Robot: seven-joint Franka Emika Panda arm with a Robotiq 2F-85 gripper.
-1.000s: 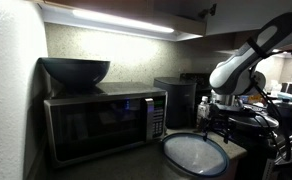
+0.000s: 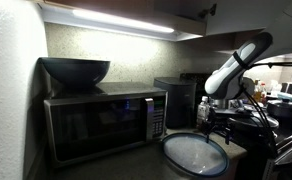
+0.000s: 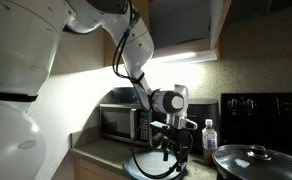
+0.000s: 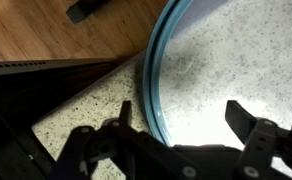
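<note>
A round, pale dish (image 2: 194, 155) with a blue rim sits at the counter's front edge in exterior view 1. I cannot tell how deep it is. My gripper (image 3: 174, 148) points down over this dish in exterior view 2. In the wrist view the fingers (image 4: 98, 143) stand wide apart, with the blue rim (image 4: 153, 85) passing through the gap between them. Nothing is held. Whether the fingertips are above the rim or level with it cannot be made out.
A microwave (image 2: 101, 125) with a dark bowl (image 2: 76, 72) on top stands at the left. Behind the dish are a dark canister (image 2: 174, 100) and a clear bottle (image 3: 209, 138). A lidded pan (image 3: 261, 163) sits on the stove at the right. Cabinets hang overhead.
The arm has shifted slightly, its upper part tilting and the gripper moving a little to the left in exterior view 1. The dish has stayed in place.
</note>
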